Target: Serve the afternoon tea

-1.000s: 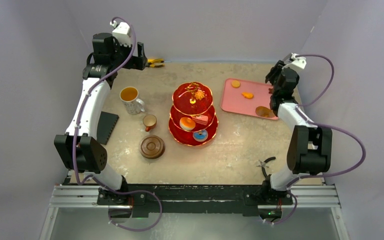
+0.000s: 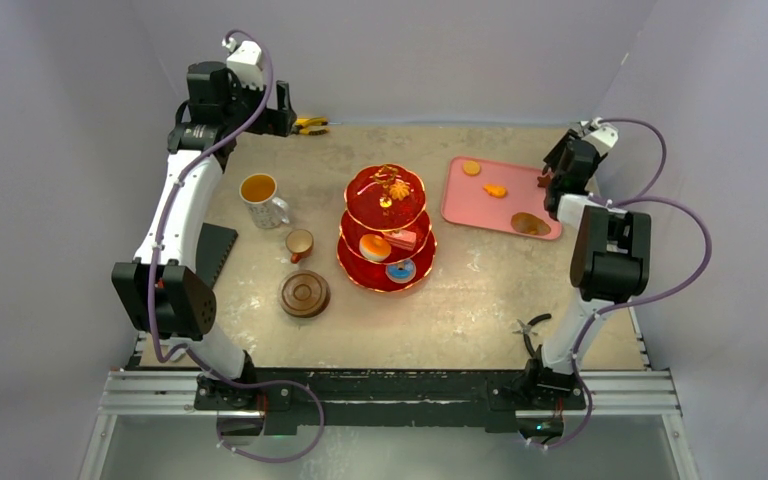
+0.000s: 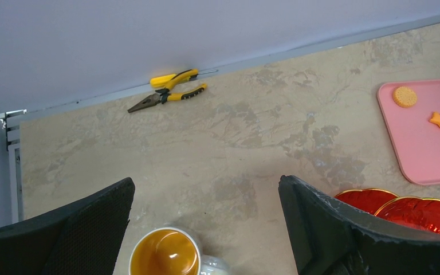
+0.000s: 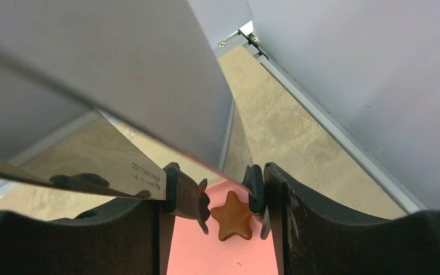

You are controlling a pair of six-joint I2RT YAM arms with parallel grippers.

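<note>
My right gripper is shut on shiny metal tongs (image 4: 200, 86), whose two arms stay apart between its fingers. A brown star-shaped cookie (image 4: 232, 217) shows between the tongs' dark tips, over the pink tray (image 2: 460, 205); whether they touch it I cannot tell. Also on the tray are a round yellow biscuit (image 2: 471, 168), an orange fish-shaped piece (image 2: 495, 190) and a brown oval piece (image 2: 531, 224). The red tiered stand (image 2: 386, 213) carries several sweets. Empty and open, my left gripper is raised at the back left.
A mug (image 2: 264, 202), a small brown cup (image 2: 299, 243), a round brown lidded pot (image 2: 304, 294) and a dark notebook (image 2: 215, 253) occupy the left side. Yellow pliers (image 3: 169, 95) lie by the back wall; others (image 2: 530, 330) lie at front right. The table between stand and tray is clear.
My right gripper has come down closer to the tray's right end, its forearm shifting with it. The left arm, stand and crockery look unmoved.
</note>
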